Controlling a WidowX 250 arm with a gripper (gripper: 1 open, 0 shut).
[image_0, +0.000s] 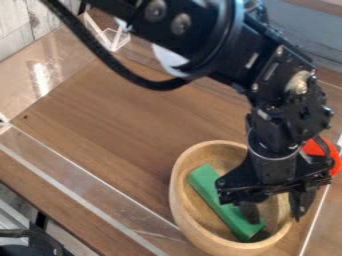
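Note:
A round wooden bowl (189, 205) sits at the lower middle of the camera view, with a green bar-shaped object (218, 196) lying inside it. My black gripper (275, 208) is low over the right part of the bowl, fingers down beside the green object. How far apart the fingers stand, and whether anything is between them, is hard to make out.
A red object (325, 158) is partly hidden behind my gripper at the right. A clear plastic item (107, 32) stands at the upper left. The wooden table (120, 140) is bare to the left, with transparent strips along its edge.

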